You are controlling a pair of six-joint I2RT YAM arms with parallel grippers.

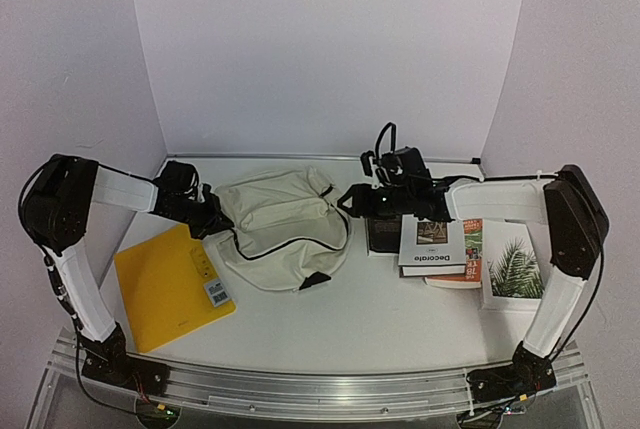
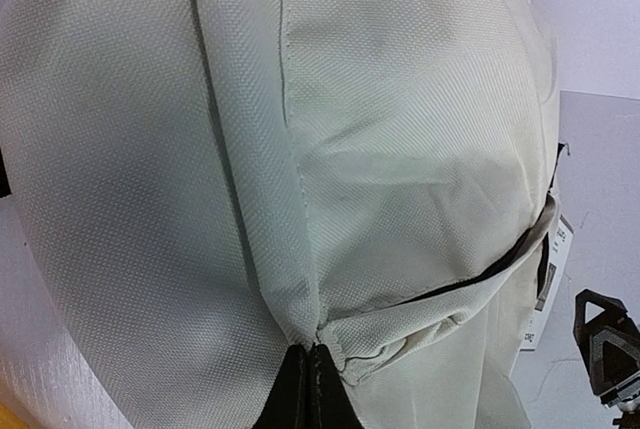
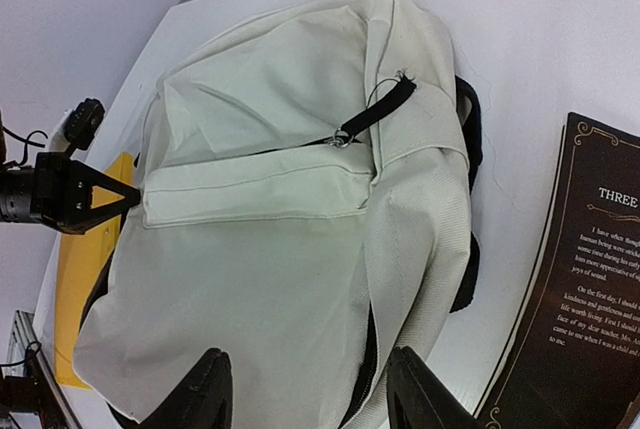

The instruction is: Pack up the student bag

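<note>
The cream student bag lies on the table between my arms, its black-edged opening facing up. At the bag's left end my left gripper is shut; in the left wrist view its fingertips meet on the folded corner of the bag's cloth. My right gripper stands open above the bag's right edge, with the bag's side below its spread fingers and nothing gripped. A black zipper pull lies across the bag's upper right part.
A yellow folder lies at the front left. On the right are a dark book, a white "Decorate" book over an orange one, and a book with a palm leaf. The front middle of the table is bare.
</note>
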